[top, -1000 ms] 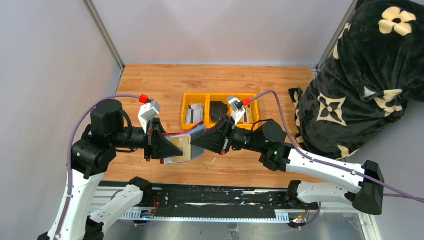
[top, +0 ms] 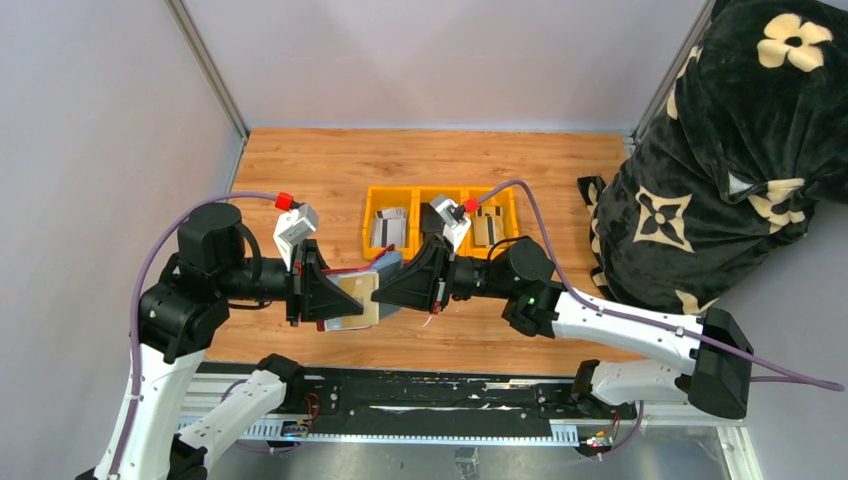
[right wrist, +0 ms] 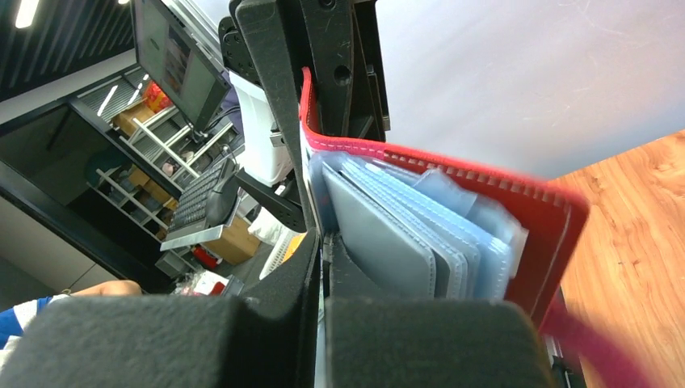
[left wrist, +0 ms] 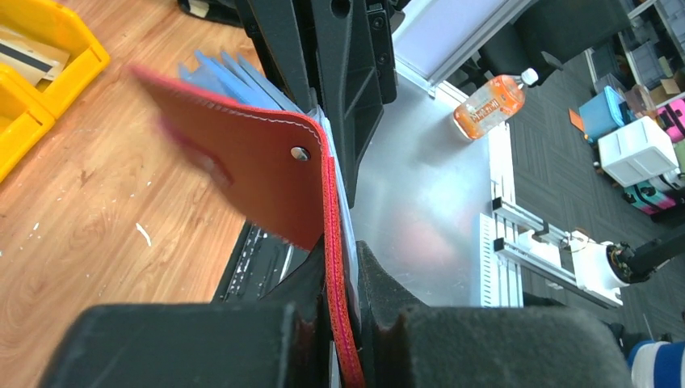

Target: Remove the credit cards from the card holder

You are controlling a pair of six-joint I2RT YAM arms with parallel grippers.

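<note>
The red card holder [left wrist: 242, 153] is held up in the air between both grippers, its clear blue sleeves fanned out [right wrist: 388, 234]; a gold card shows in it in the top view. My left gripper [top: 345, 305] grips the holder's left side, the red edge running between its fingers in the left wrist view. My right gripper [top: 385, 295] meets the holder from the right, at the sleeves; its fingers look shut, and whether anything thin lies between them is unclear.
A yellow divided tray [top: 412, 190] with cards sits behind the grippers. A dark patterned cushion [top: 700, 150] fills the right side. The wooden table [top: 300, 160] is otherwise clear at the back.
The right gripper has moved left, back against the holder.
</note>
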